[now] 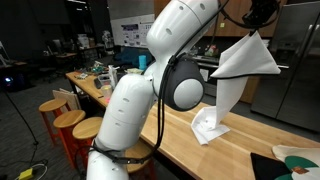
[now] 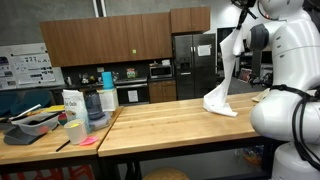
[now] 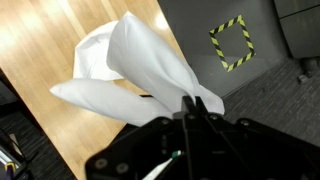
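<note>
My gripper is shut on a white cloth (image 3: pixel 150 55), which fans out from the fingertips in the wrist view. Held high above the table, the cloth (image 1: pixel 243 62) hangs in a long drape in exterior view 1. White fabric (image 1: pixel 209 125) also lies on the wooden table (image 1: pixel 180 145) below the drape; whether it is the same piece, I cannot tell. Exterior view 2 has the hanging cloth (image 2: pixel 228 65) at the right, reaching down toward the tabletop fabric (image 2: pixel 219 101). The gripper is mostly cut off by the top edge in both exterior views.
A white, green-edged item (image 1: pixel 298 156) and a dark item (image 1: pixel 268 167) sit at the table's near right. A mug (image 2: pixel 76 131) and containers crowd the left end in exterior view 2. The table's middle is bare. Stools (image 1: pixel 70 120) stand alongside.
</note>
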